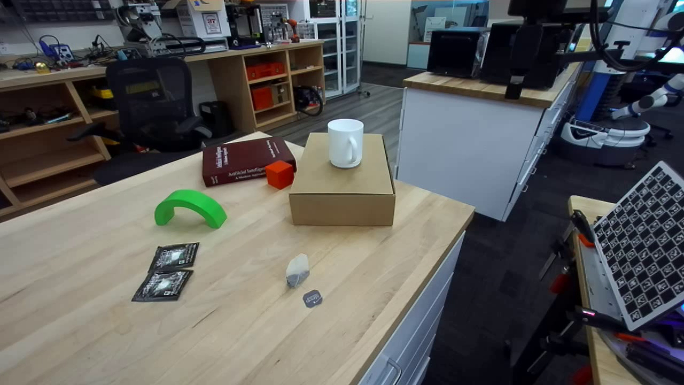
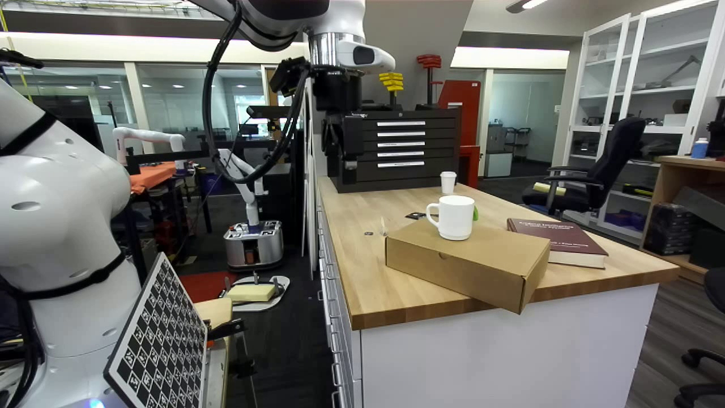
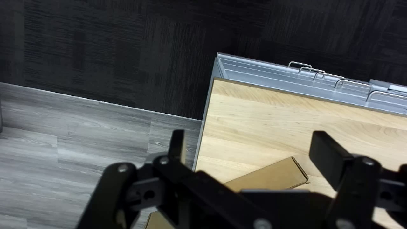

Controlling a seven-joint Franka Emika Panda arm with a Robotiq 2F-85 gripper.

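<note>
My gripper hangs well above the table's corner, its two fingers wide apart and nothing between them. In exterior view 2 the gripper points down, off to the side of the mug. A white mug stands upright on a closed brown cardboard box. A tea bag lies on the wooden table, with its dark paper tag close by. Left of them lie two black sachets. In the wrist view the box is partly hidden behind my gripper, and no mug shows.
A green arch, a red cube and a thick maroon book sit on the table left of the box. A white cup stands at the table's far end in exterior view 2. The table's front area is clear.
</note>
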